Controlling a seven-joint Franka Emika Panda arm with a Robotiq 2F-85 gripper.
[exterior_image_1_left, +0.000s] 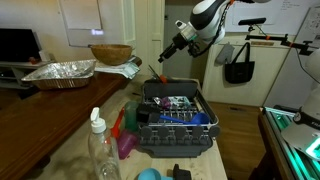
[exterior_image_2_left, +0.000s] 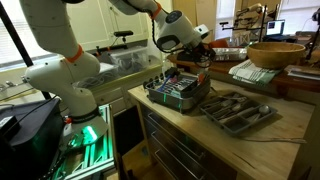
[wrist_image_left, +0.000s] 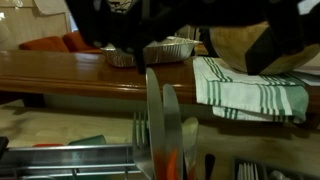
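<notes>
My gripper (exterior_image_1_left: 171, 46) is open with nothing between its fingers, above the far end of a dark dish rack (exterior_image_1_left: 180, 133). In exterior view 2 the gripper (exterior_image_2_left: 205, 46) hangs over the back end of the rack (exterior_image_2_left: 180, 101). In the wrist view the dark fingers (wrist_image_left: 128, 28) cross the top. Below them several utensils stand upright, among them a fork (wrist_image_left: 142, 145) and a knife (wrist_image_left: 173, 125), apart from the fingers. The rack also holds a blue item (exterior_image_1_left: 199, 119) and other dishes.
A shelf along the wall carries a foil tray (exterior_image_1_left: 60, 73), a wooden bowl (exterior_image_1_left: 111, 54) and a striped towel (wrist_image_left: 250, 92). Beside the rack stand a clear bottle (exterior_image_1_left: 104, 150) and a blue cup (exterior_image_1_left: 149, 174). A cutlery tray (exterior_image_2_left: 237, 112) lies on the counter, with bare wood (exterior_image_2_left: 260, 145) in front.
</notes>
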